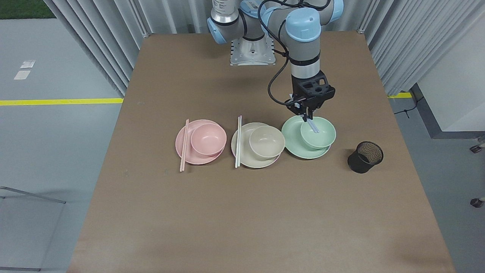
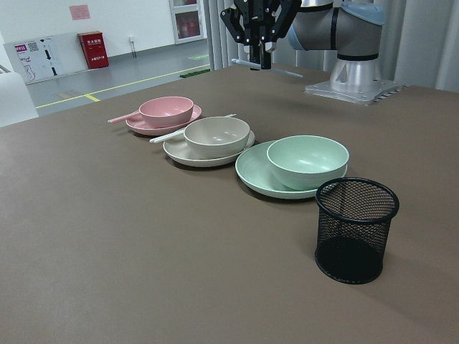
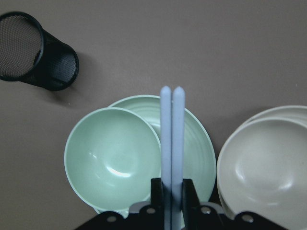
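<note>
My gripper is shut on a pair of light blue chopsticks (image 3: 178,139), held high above the green plate (image 3: 192,148) and green bowl (image 3: 108,158). In the left view the chopsticks (image 2: 285,72) hang level, well clear of the dishes. A black mesh pen holder (image 1: 365,157) stands upright and empty to the right of the green set.
A cream bowl (image 1: 266,141) on its plate with white chopsticks (image 1: 238,141) sits in the middle; a pink bowl (image 1: 209,139) on its plate with pink chopsticks (image 1: 184,145) is further left. The front of the table (image 1: 263,218) is clear.
</note>
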